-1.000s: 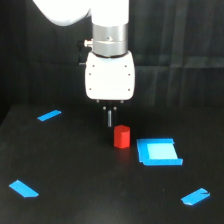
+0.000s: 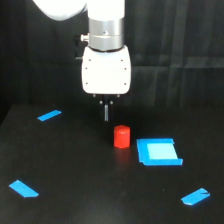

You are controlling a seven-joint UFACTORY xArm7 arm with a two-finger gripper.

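A red block stands upright on the black table, a little right of the middle. Behind it and slightly to its left hangs my gripper, pointing down from the white hand. The fingers show only as a thin dark strip, so the width of their gap cannot be made out. No object is visible at their tips, and the block appears apart from them.
To the block's right lies a pale square bordered with blue tape. Blue tape strips mark the far left, near left and near right. The front and left table areas are otherwise clear.
My arm and gripper have shifted slightly left and a little higher in the view. The red block looks unmoved.
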